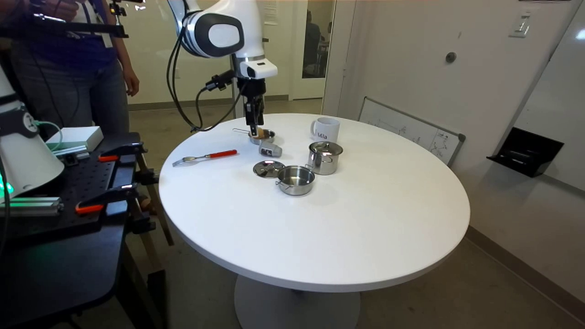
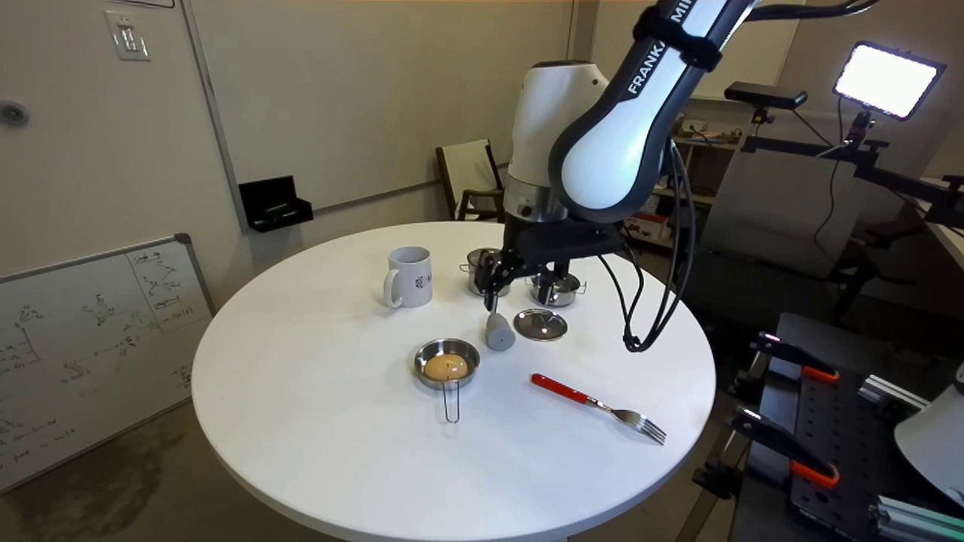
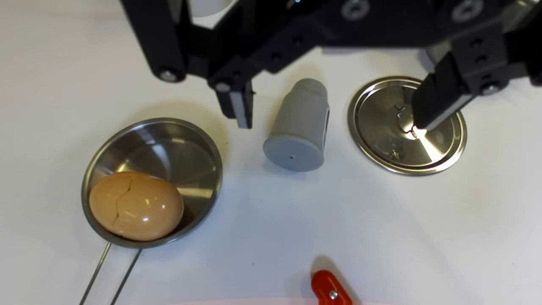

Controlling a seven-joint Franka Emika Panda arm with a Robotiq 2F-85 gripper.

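Observation:
My gripper is open above the table, its two fingers wide apart with nothing held between them. In the wrist view a grey shaker-like container lies on its side below the gap, closer to the left finger. Left of it, a brown egg with a cracked line rests in a small steel pan with a wire handle. A round steel lid lies flat to the right, partly covered by the right finger. Exterior view 1 shows the gripper in front of the pan, blocking part of the egg.
A red-handled fork lies on the white table. The white mug, a lidded steel pot and an open steel pot stand around the container. The table's near half in exterior view 1 is clear.

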